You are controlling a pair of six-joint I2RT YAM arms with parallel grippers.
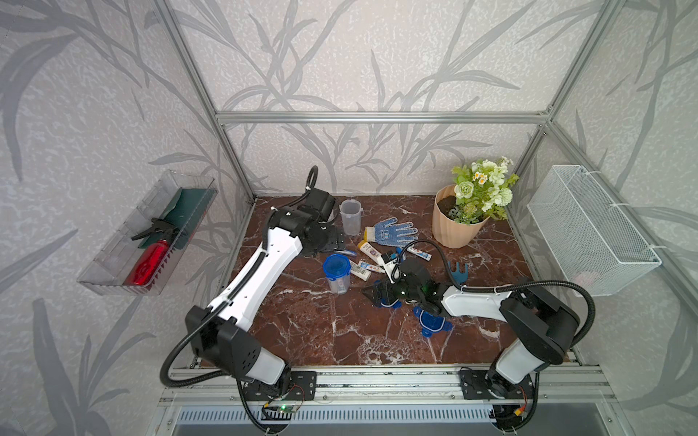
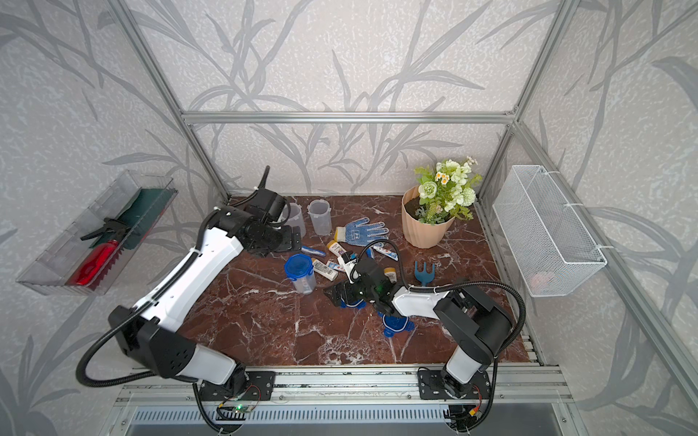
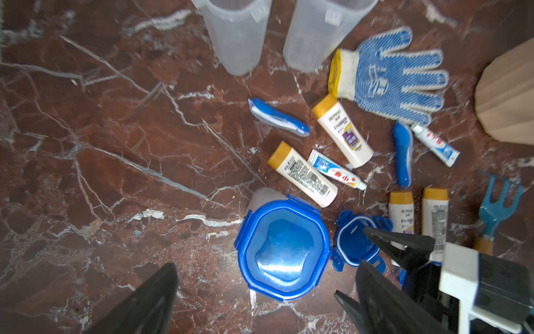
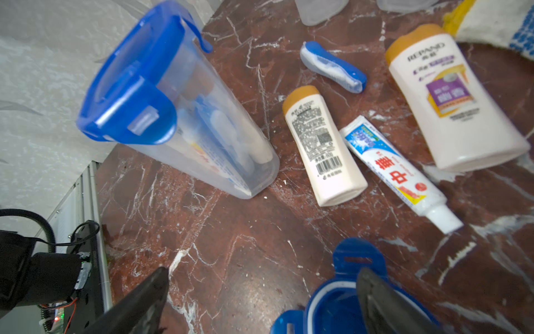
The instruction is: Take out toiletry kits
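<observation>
A clear cup with a blue lid (image 4: 217,128) stands on the marble table, a blue-white brush and other items showing through its wall. My left gripper (image 1: 328,250) hangs open above and behind this cup, apart from it. In the left wrist view the lid (image 3: 283,247) lies below the open fingers (image 3: 141,300), nothing between them. My right gripper (image 2: 345,293) is low and open over a loose blue lid (image 4: 361,311), partly hidden by a finger. A small bottle (image 4: 322,144), a toothpaste tube (image 4: 397,172), a larger bottle (image 4: 456,100) and a folding toothbrush (image 4: 333,66) lie on the table.
Two empty clear cups (image 3: 236,33) stand at the back. A glove (image 1: 393,231), a flowerpot (image 1: 454,221) and a blue fork (image 1: 458,273) are to the right. Another blue lid (image 1: 432,320) lies near the right arm. The table's front left is clear.
</observation>
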